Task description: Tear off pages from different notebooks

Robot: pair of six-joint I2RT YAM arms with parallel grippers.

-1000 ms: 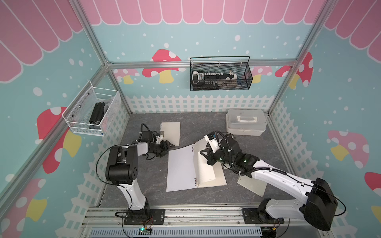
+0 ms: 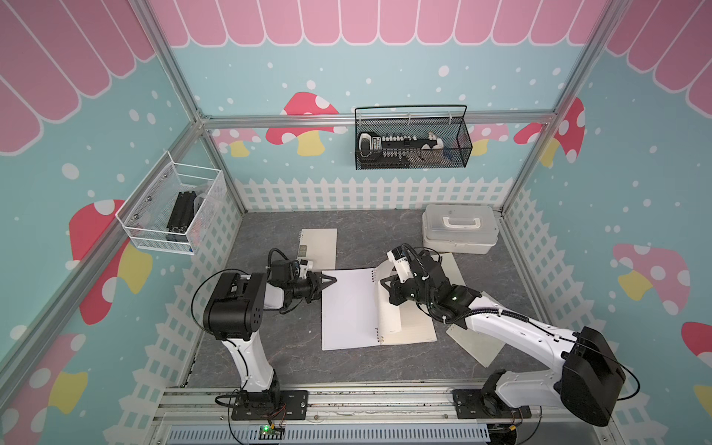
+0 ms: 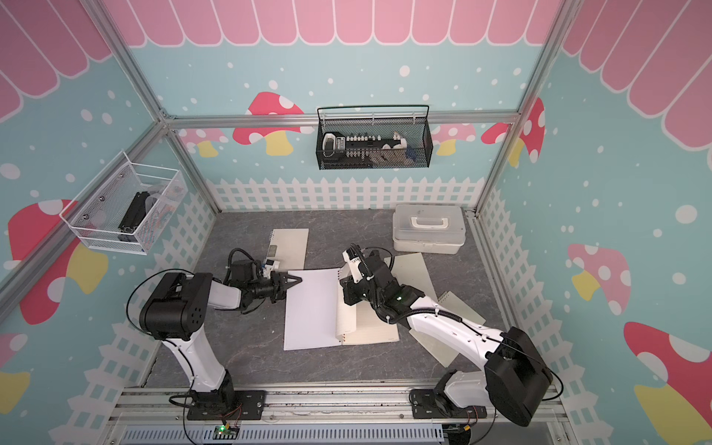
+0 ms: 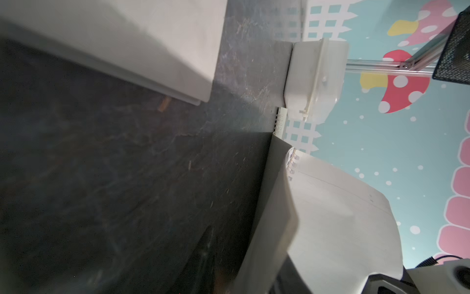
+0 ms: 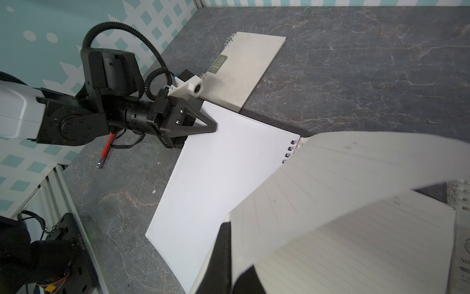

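Note:
An open spiral notebook lies centre, its blank left page (image 2: 348, 311) flat and its right side a cream ruled page (image 5: 357, 245). My right gripper (image 2: 391, 285) is shut on a page (image 5: 333, 171) that curls up from that notebook's binding. My left gripper (image 2: 328, 279) is at the top left edge of the notebook, its fingers somewhat apart in the right wrist view; in the left wrist view they are dark and blurred beside paper.
A small notebook (image 2: 317, 244) lies behind; more notebooks (image 3: 437, 348) lie at the right. A lidded plastic box (image 2: 460, 226) stands back right. A black basket (image 2: 411, 155) hangs on the back wall.
The open notebook has shifted right and slightly back, with my right gripper and the raised page. My left gripper has moved right and downward in the view, along the notebook's edge.

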